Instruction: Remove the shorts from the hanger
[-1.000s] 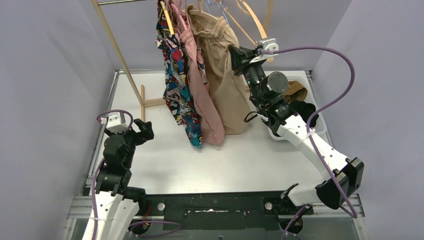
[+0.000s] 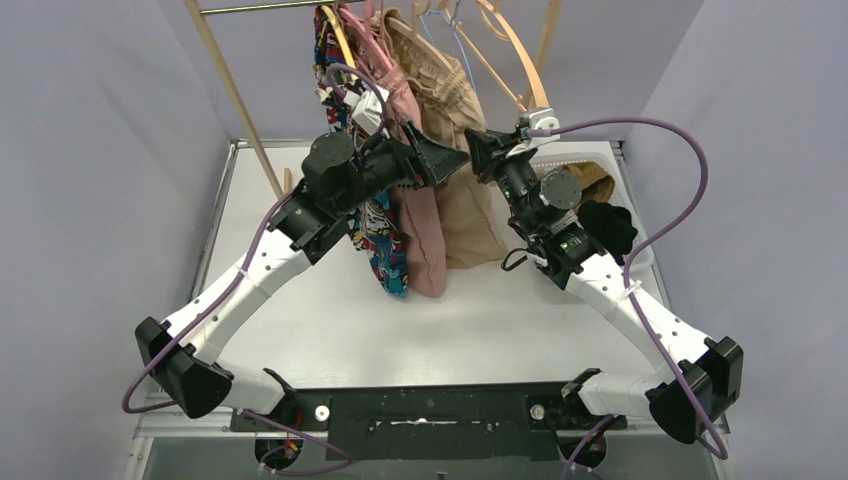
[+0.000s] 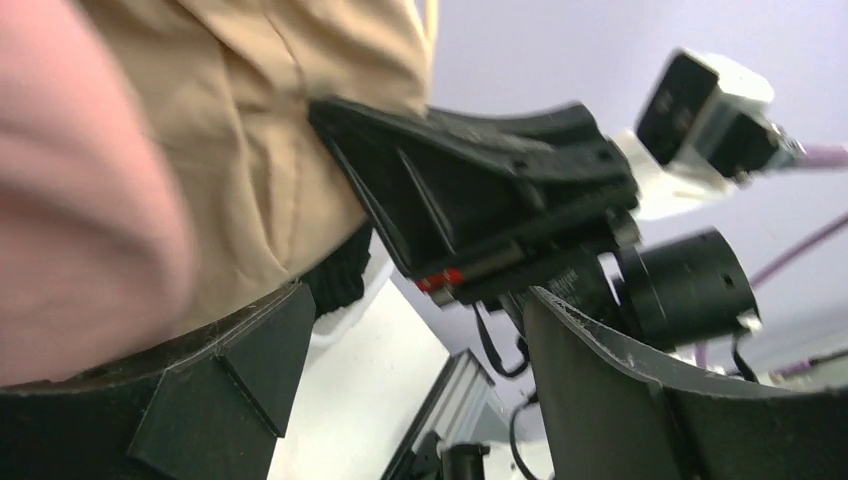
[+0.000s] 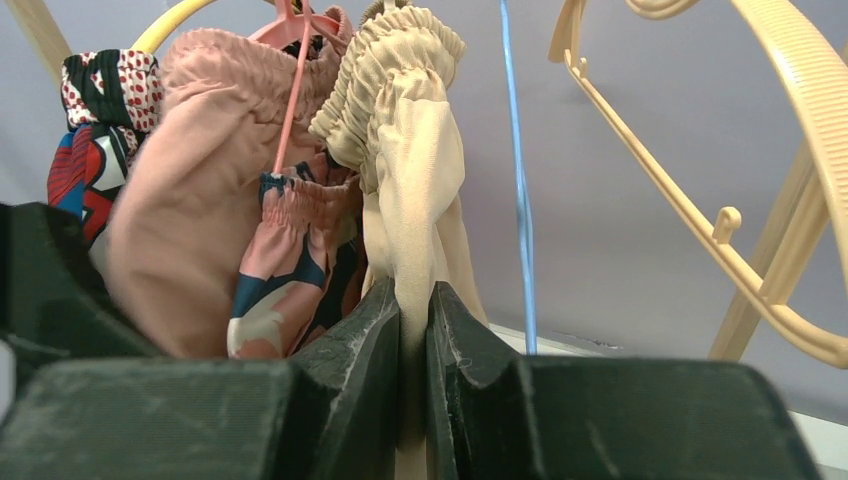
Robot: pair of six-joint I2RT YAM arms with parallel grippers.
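Observation:
Beige shorts (image 2: 468, 220) hang from a hanger on the rack, to the right of the pink garment. In the right wrist view a fold of the shorts (image 4: 420, 190) runs down between the fingers of my right gripper, which is shut on it just below the gathered waistband. My left gripper (image 2: 450, 165) is part open in front of the hanging clothes, close to the right one. Between its spread fingers in the left wrist view nothing is gripped; the shorts (image 3: 280, 180) and the right gripper lie beyond them. The shorts' hanger is mostly hidden.
Pink (image 2: 425, 225) and patterned (image 2: 385, 255) garments hang to the left, behind my left arm. A blue hanger (image 4: 520, 190) and an empty wooden hanger (image 4: 690, 215) hang to the right. A white basket (image 2: 625, 190) with dark and brown cloth stands at the right.
My left arm has swung up and right from the lower left to the front of the clothes. The right gripper has moved slightly right and down, keeping its hold on the shorts.

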